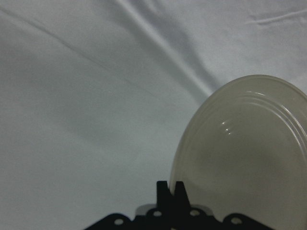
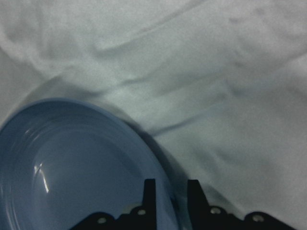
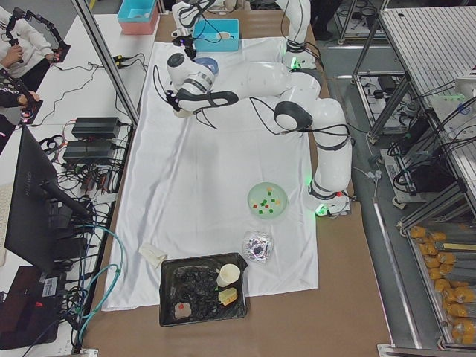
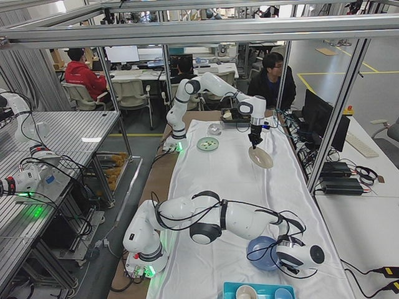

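My left gripper is shut on the rim of a beige plate (image 4: 262,160), tilted and hanging over the white cloth; the plate fills the right of the left wrist view (image 1: 240,148). My right gripper is open at the edge of a blue plate (image 2: 76,158) lying on the cloth, one finger over the plate and the other outside its rim. The blue plate also shows near the front in the camera right view (image 4: 262,258), partly behind the right arm.
A green plate (image 3: 268,201) with small coloured pieces, a crumpled foil item (image 3: 257,246) and a black tray (image 3: 178,290) occupy one end of the table. A blue bin (image 3: 227,33) sits at the other end. The cloth between is mostly clear.
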